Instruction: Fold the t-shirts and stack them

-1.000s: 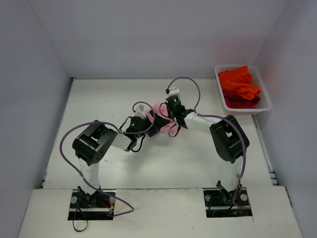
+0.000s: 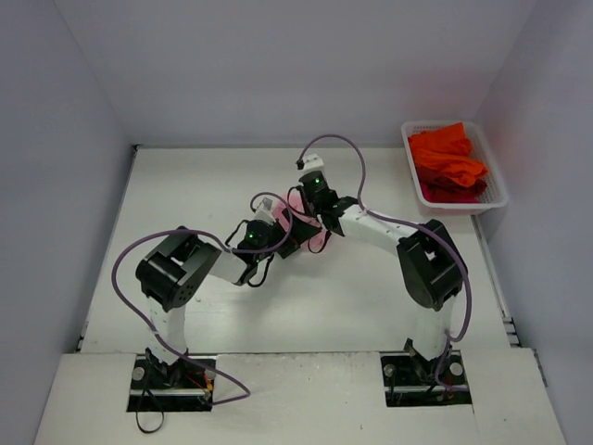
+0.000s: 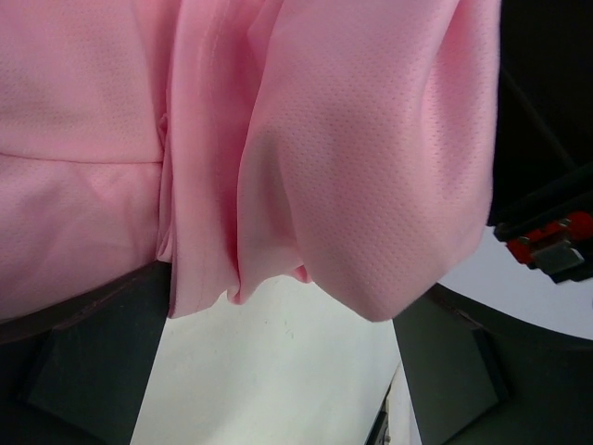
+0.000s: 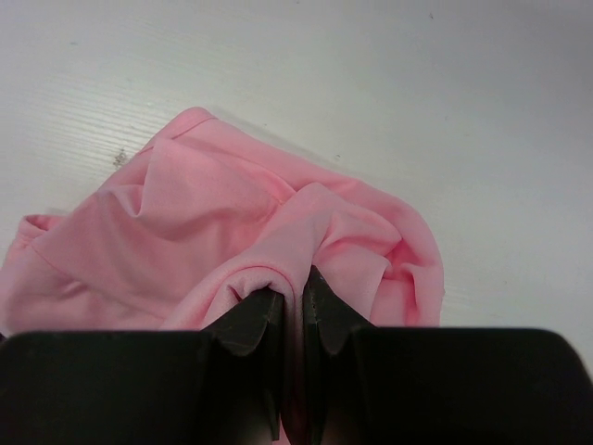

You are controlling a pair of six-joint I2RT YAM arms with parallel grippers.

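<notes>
A crumpled pink t-shirt (image 2: 295, 201) lies mid-table, partly covered by both arms in the top view. My right gripper is shut on a gathered fold of it, and the rest of the pink cloth (image 4: 204, 204) spreads in loose wrinkles beyond the fingers. In the left wrist view, pink folds (image 3: 361, 158) hang close to the camera, between and above the spread fingers. That left gripper is open, with white table showing between its fingers.
A white basket (image 2: 502, 190) at the back right holds orange and red shirts (image 2: 449, 158). Bare table (image 2: 278, 320) lies in front of the arms, and the left side is clear too. Walls stand at the back and sides.
My right gripper has shifted slightly to the left, bringing the two grippers closer together. The left arm has hardly moved, and the basket is unchanged.
</notes>
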